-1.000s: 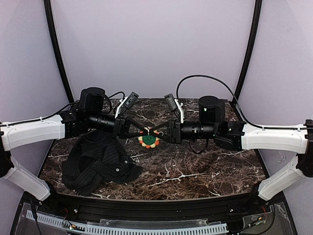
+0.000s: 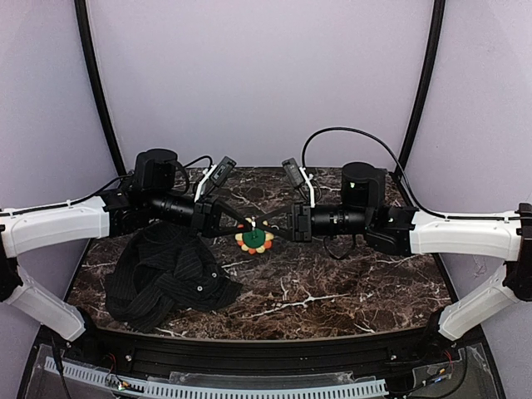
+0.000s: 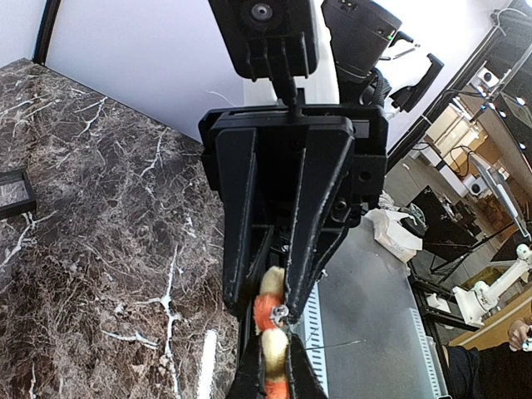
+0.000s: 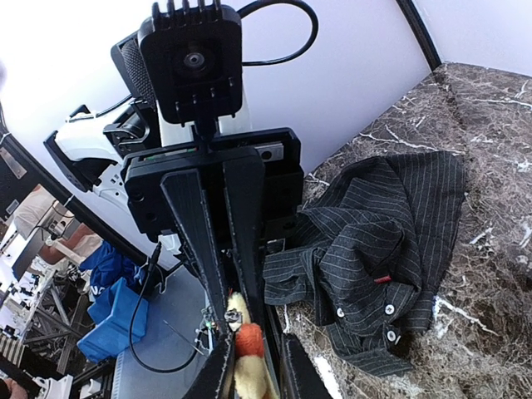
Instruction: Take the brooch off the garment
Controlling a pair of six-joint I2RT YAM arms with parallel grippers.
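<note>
A flower-shaped brooch [image 2: 254, 240], green with yellow and orange petals, hangs between my two grippers at the middle of the top view. My left gripper [image 2: 248, 224] is shut on it; in the left wrist view its petals [image 3: 274, 349] show edge-on between the fingers. My right gripper [image 2: 273, 225] meets it from the right, fingertips at the brooch's upper edge; whether they hold it is hard to tell. A dark pinstriped garment [image 2: 166, 278] lies crumpled on the left of the table, apart from the brooch.
The marble table [image 2: 349, 291] is bare at the front middle and right. Walls stand at the back and both sides, and both arms fill the space above the table's middle.
Very little differs; my right gripper has shifted very slightly, while the brooch stays between the grippers and the garment lies still.
</note>
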